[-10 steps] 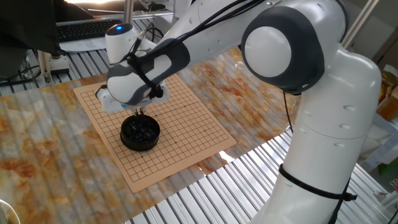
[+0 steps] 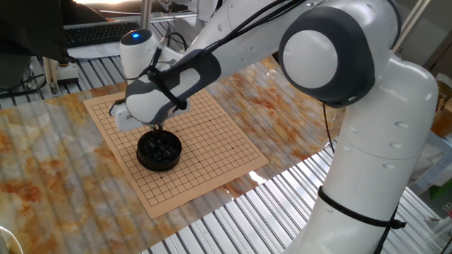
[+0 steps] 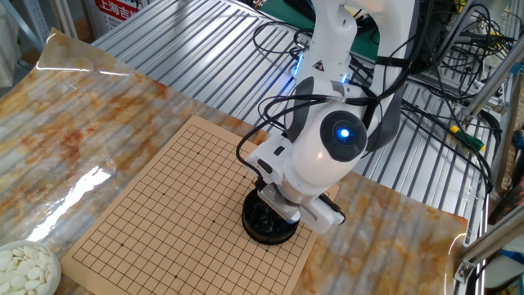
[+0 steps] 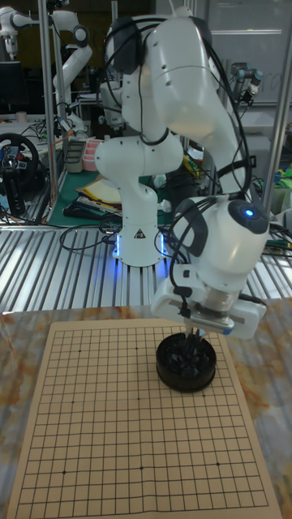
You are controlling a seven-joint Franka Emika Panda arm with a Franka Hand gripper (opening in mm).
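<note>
A round black bowl [image 2: 159, 161] holding black Go stones [image 4: 191, 355] stands on the tan Go board [image 2: 203, 161]. In the third exterior view the bowl [image 4: 186, 379] is on the board's right part, towards the robot's base. My gripper [image 4: 194, 336] points down at the bowl's far inner side, its fingertips at or just inside the rim. From the second exterior view, the hand covers part of the bowl [image 3: 268, 237]. Whether the fingers are apart or together, and whether a stone is between them, is too small and dark to see.
A white bowl of white stones [image 3: 26, 271] sits beside the board, at the lower left of the second exterior view. The board's grid [image 4: 95, 415] is bare apart from the black bowl. Marbled table surface [image 2: 49, 162] around it is largely clear.
Over the last second my hand came down a little towards the black bowl. The bowl and board have stayed put.
</note>
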